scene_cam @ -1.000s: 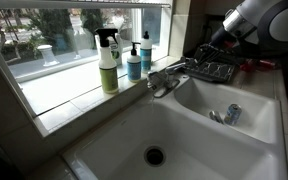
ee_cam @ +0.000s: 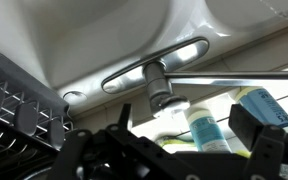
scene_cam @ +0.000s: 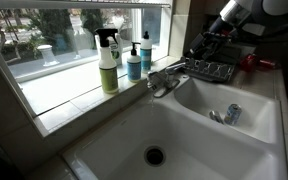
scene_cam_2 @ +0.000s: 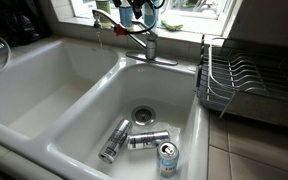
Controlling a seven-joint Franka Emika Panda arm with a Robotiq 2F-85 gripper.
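My gripper stands open above the faucet (ee_cam: 156, 80), whose handle end lies between the dark fingers in the wrist view; whether they touch it cannot be told. Nothing is held. In exterior view 2 the faucet (scene_cam_2: 151, 45) rises behind the double sink. Several cans lie in the right basin (scene_cam_2: 184, 100): a silver can (scene_cam_2: 114, 140) on its side, another silver can (scene_cam_2: 149, 139) on its side, and a light-blue can (scene_cam_2: 168, 158) near the front. In exterior view 1 the gripper (scene_cam: 197, 46) is small and dark beside the dish rack.
A spray bottle (scene_cam: 108, 62), a blue soap bottle (scene_cam: 134, 65) and another bottle (scene_cam: 146, 50) stand along the windowsill. A black dish rack (scene_cam_2: 249, 75) occupies the counter right of the sink. The left basin (scene_cam: 184, 150) is empty.
In exterior view 1 the arm has shifted slightly up. The bottles and cans have stayed put.
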